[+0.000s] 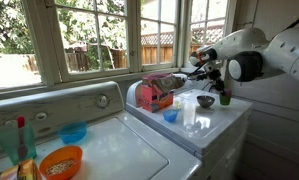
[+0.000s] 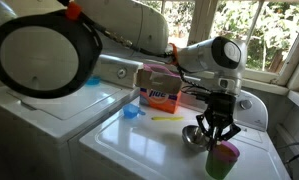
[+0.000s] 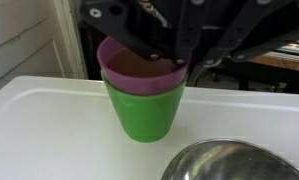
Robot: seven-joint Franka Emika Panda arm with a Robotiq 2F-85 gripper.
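A green cup (image 3: 147, 115) with a purple cup (image 3: 111, 52) nested in its top shows in the wrist view. My gripper (image 2: 221, 142) is shut on the near rim of the purple cup, its dark fingers reaching over the edge. In exterior view 2 the green cup (image 2: 220, 166) is near the right front of the white machine top, below the gripper. Small in exterior view 1, the green cup (image 1: 225, 99) appears at the machine's right edge. Whether its base touches the surface, I cannot tell.
A metal bowl (image 3: 234, 163) stands close beside the cups. Farther along the white top (image 2: 149, 150) are a blue bowl (image 1: 170, 116), a yellow item (image 2: 167, 118) and a red detergent box (image 1: 155, 98). An orange bowl (image 1: 61, 163) is on the nearer machine.
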